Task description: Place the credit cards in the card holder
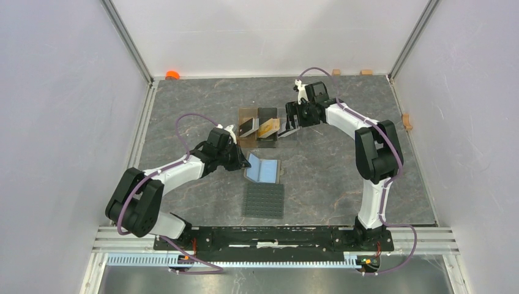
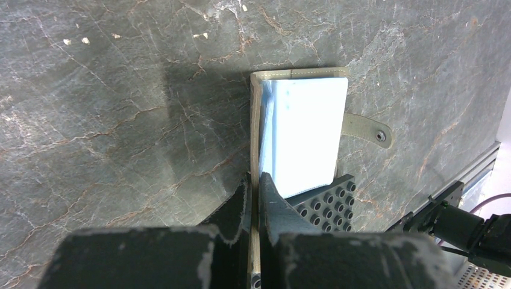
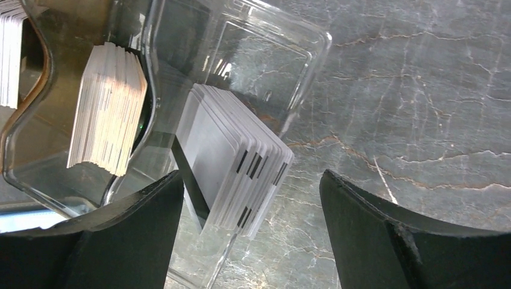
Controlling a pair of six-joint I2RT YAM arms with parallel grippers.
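The card holder (image 1: 267,171) lies spread at the table's middle, its sleeves pale blue. In the left wrist view it has a grey-brown cover edge (image 2: 301,73) and a snap strap (image 2: 367,130). My left gripper is shut on the cover's left edge. White cards (image 3: 235,159) lean as a stack in the clear bin of the right wrist view; cream-edged cards (image 3: 109,108) fill the middle bin, and more cards (image 3: 9,54) show at the far left. My right gripper stands open above the white stack, its fingers apart on either side, nothing between them in its grasp.
A dark studded mat (image 1: 264,201) lies just in front of the holder. The three bins (image 1: 267,144) stand side by side behind it. Bare tabletop (image 1: 330,177) stretches to the right. An orange object (image 1: 172,75) sits at the back left edge.
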